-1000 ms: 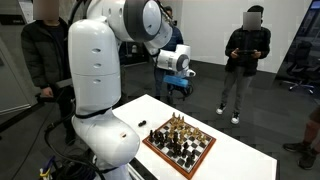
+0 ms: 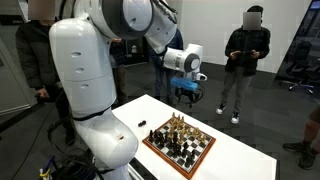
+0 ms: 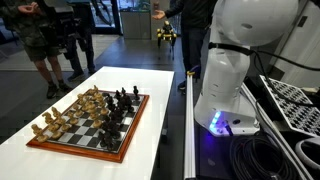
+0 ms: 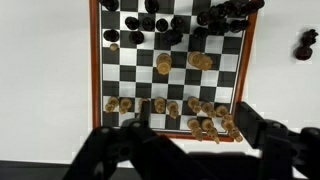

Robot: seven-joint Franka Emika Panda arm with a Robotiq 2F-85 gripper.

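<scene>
In the wrist view a brown-framed chessboard (image 4: 97, 75) lies below my gripper, whose dark fingers stand wide apart with nothing between them. Dark pieces (image 4: 172, 37) fill the upper side of the board. Light wooden pieces (image 4: 173, 109) stand mostly along the lower side, and two more are nearer the middle. Exterior view 1 has my gripper (image 2: 188, 97) hanging well above the board (image 2: 205, 150), toward its far side. The gripper shows in exterior view 2.
Off the board, a dark piece (image 4: 305, 47) lies on the white table (image 4: 285, 90). Much of the tabletop (image 2: 240, 155) is bare. A person (image 2: 245, 55) stands behind the table. My arm's white base section (image 3: 235, 60) stands beside the table in exterior view 2.
Over the last second my gripper has moved a little right and toward the camera in exterior view 1. It has moved a little in the last second. The pieces look unchanged.
</scene>
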